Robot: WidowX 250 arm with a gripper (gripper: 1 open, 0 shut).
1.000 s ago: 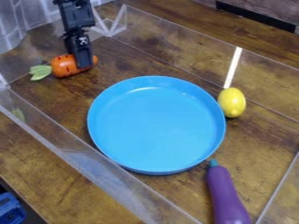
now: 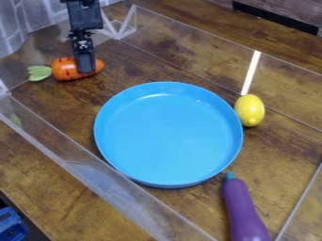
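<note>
My gripper (image 2: 85, 64) is at the upper left, its dark fingers on an orange carrot (image 2: 70, 70) with a pale green top (image 2: 40, 72). The fingers overlap the carrot's upper side; whether they close fully around it is hard to make out. A blue plate (image 2: 168, 132) lies in the middle of the wooden table.
A yellow lemon-like object (image 2: 249, 110) lies right of the plate, and a purple eggplant (image 2: 244, 209) at the lower right. Clear plastic walls (image 2: 126, 193) edge the area. The table behind the plate is clear.
My gripper has shifted slightly left, and the carrot has moved a little left and turned, its green top now higher in the view.
</note>
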